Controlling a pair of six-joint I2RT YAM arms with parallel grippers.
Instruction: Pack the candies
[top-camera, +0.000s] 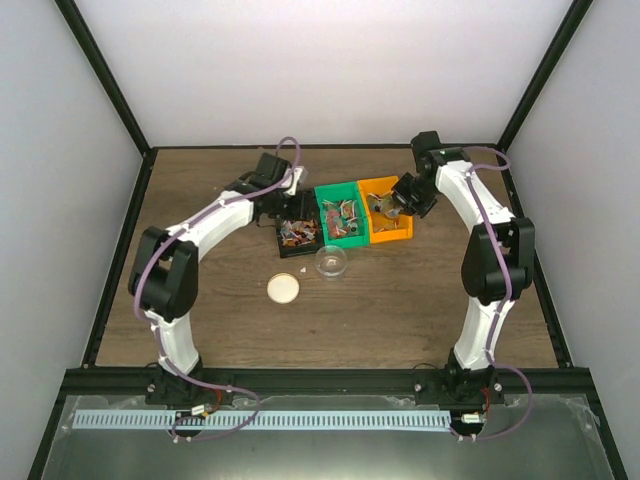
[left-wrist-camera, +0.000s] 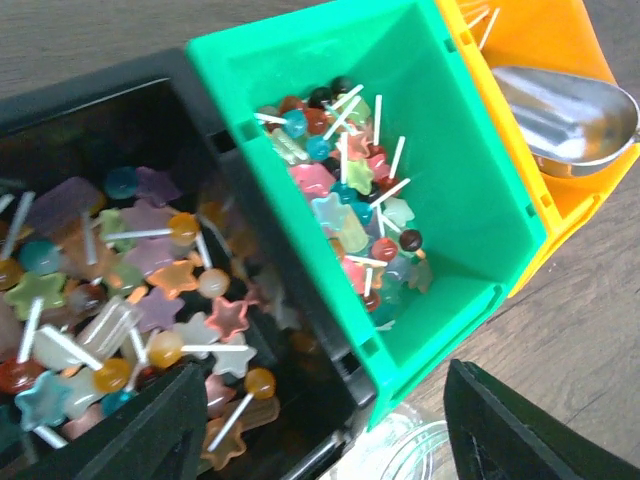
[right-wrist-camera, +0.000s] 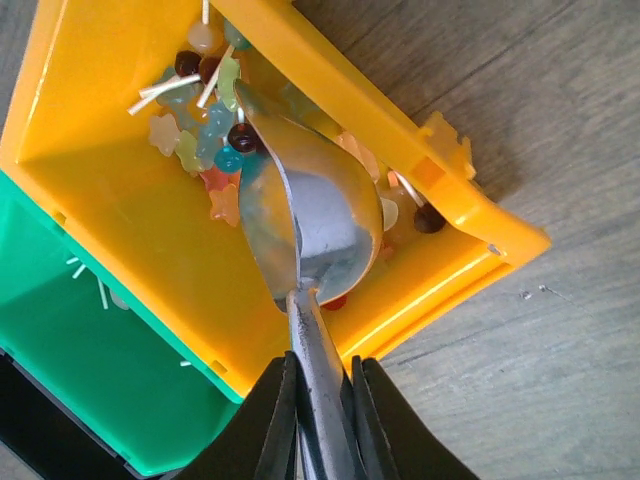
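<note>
My right gripper is shut on the handle of a metal scoop (right-wrist-camera: 338, 225). The scoop's bowl is inside the yellow bin (right-wrist-camera: 150, 235), over candies (right-wrist-camera: 205, 135) heaped at one end; none lie in the bowl. Beside it stands the green bin (left-wrist-camera: 470, 220) with lollipops, stars and round candies (left-wrist-camera: 360, 190). The black bin (left-wrist-camera: 190, 100) holds another heap of mixed candies (left-wrist-camera: 150, 270). Above the black bin, my left gripper has its fingers wide apart with nothing between them. A clear round jar (top-camera: 331, 262) stands in front of the bins.
A pale round lid (top-camera: 283, 288) lies on the table left of the jar, with a small light piece (top-camera: 303, 269) between them. The wooden table (top-camera: 370, 325) is bare across its front half except for the jar, the lid and the small piece.
</note>
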